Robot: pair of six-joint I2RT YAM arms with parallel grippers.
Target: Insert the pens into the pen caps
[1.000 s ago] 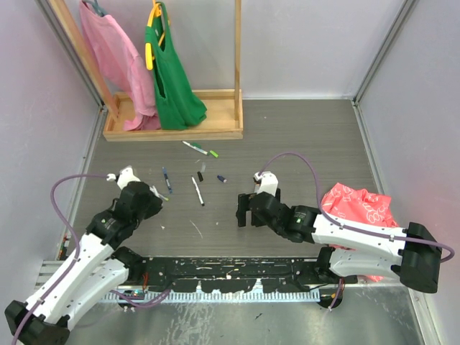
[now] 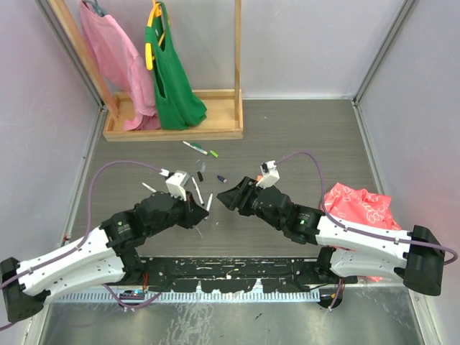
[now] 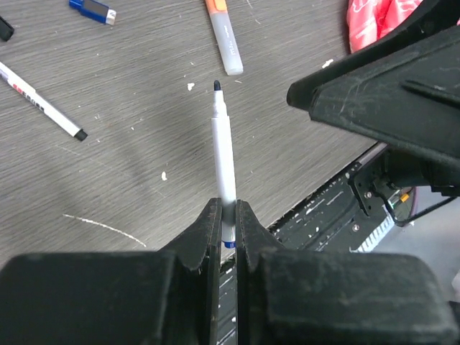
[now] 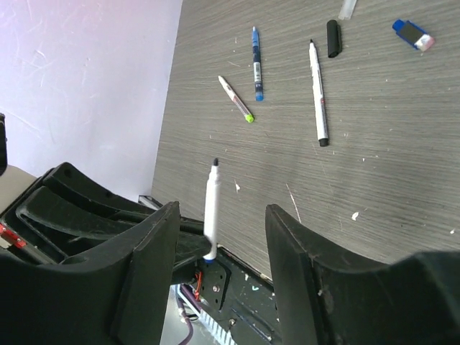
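My left gripper is shut on a white pen [image 3: 223, 144], held tip up with its black point showing. My right gripper is part open beside that pen, its fingers pointed left toward it in the top view, with the pen seen between them in the right wrist view. On the table lie a white marker [image 4: 318, 93], a blue pen [image 4: 257, 65], a pen with a green end [image 4: 236, 97], a black cap [image 4: 333, 39], a blue cap [image 4: 412, 34] and an orange highlighter [image 3: 227, 43].
A wooden rack [image 2: 230, 129] with hanging clothes stands at the back left. A red cloth [image 2: 356, 201] lies at the right. The table [image 2: 287, 129] is bare toward the back right.
My left gripper has moved right with the white pen, to the middle of the table. My right gripper has turned toward it and shifted slightly left.
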